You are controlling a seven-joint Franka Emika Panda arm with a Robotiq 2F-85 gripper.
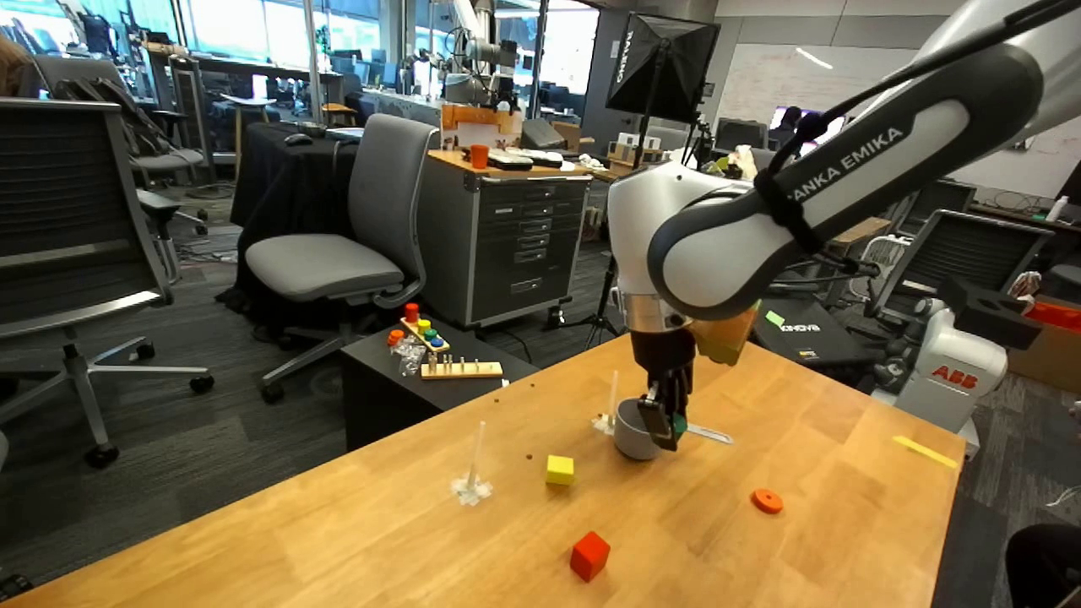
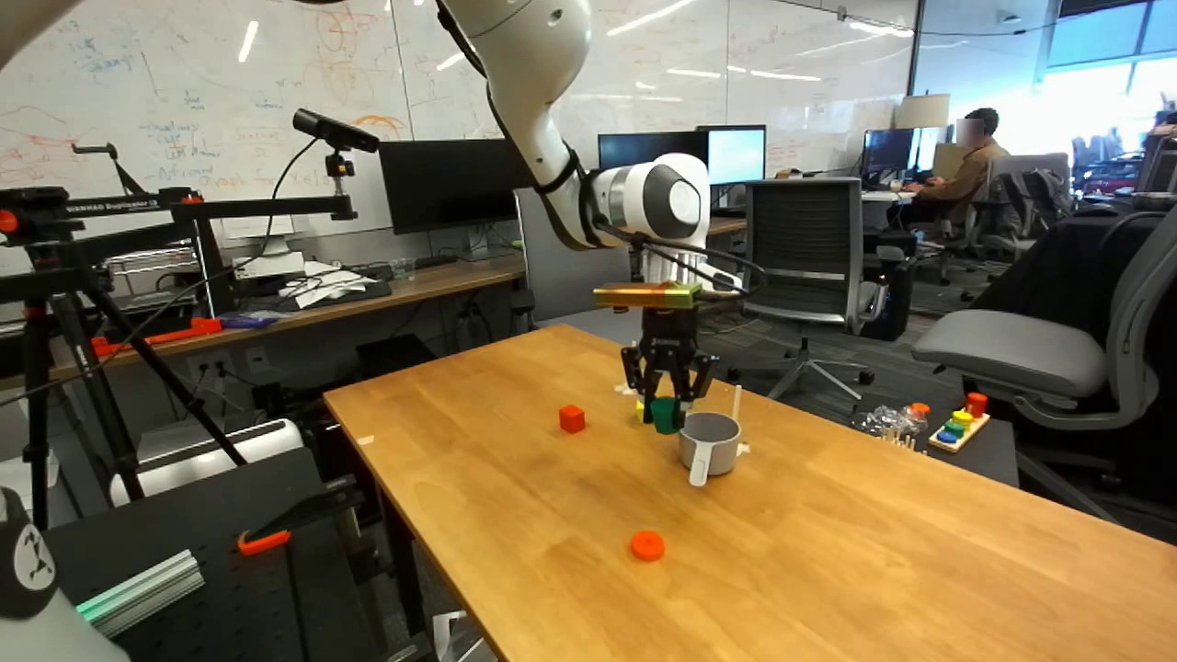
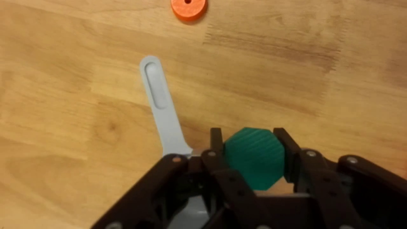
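Between the fingers of my gripper is a green block (image 3: pixel 256 158) with a faceted, eight-sided outline, and the fingers are shut on it. A grey cup (image 2: pixel 709 441) with a long pale handle (image 3: pixel 158 91) stands upright on the table. In exterior view 2 the green block hangs just left of the cup's rim, above the table. Exterior view 1 shows the gripper in front of the cup (image 1: pixel 633 437), covering part of it. Whether block and cup touch, I cannot tell.
On the table (image 1: pixel 405 547) lie a yellow block (image 1: pixel 559 470), a red cube (image 1: pixel 589 556) and an orange disc (image 1: pixel 767 501). One thin upright peg (image 1: pixel 476 453) is taped down left of the yellow block; another peg (image 1: pixel 613 393) stands beside the cup. The near left is clear.
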